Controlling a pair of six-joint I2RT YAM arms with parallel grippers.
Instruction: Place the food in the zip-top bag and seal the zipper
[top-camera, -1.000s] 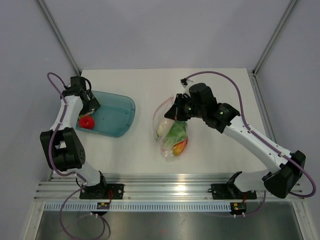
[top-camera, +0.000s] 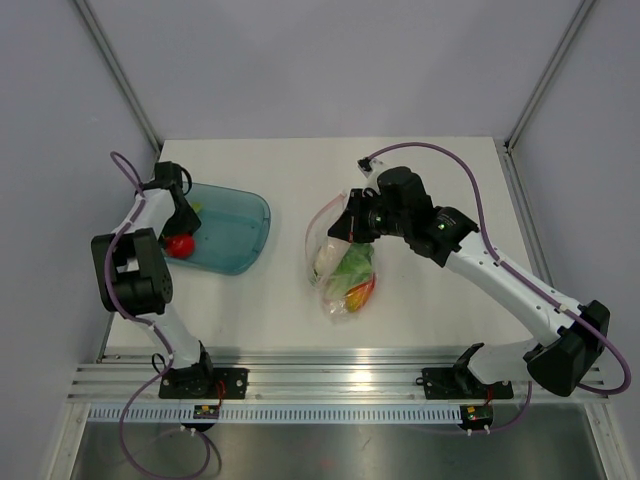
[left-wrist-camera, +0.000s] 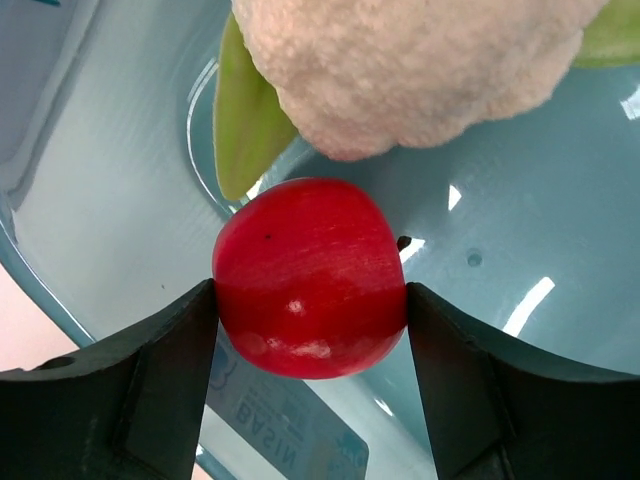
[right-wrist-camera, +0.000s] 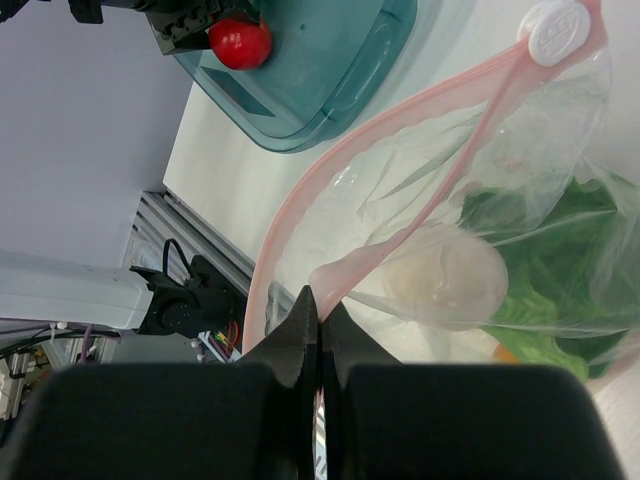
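Observation:
In the left wrist view, a round red vegetable, like a tomato, is pinched between the fingertips of my left gripper, still inside the blue tray. A cauliflower with green leaves lies just beyond it. My right gripper is shut on the pink rim of the clear zip bag, whose mouth gapes. A white slider sits at the rim's far end. Through the film show a pale round item and green leaves; the top view adds a yellow-red piece at the bag's bottom.
The blue tray stands at the table's left, its right half empty. White tabletop lies bare between tray and bag. Right of the bag the surface is clear too, below the right arm.
The left gripper has come down and right onto the sides of the red vegetable. My right gripper and the bag have stayed nearly still.

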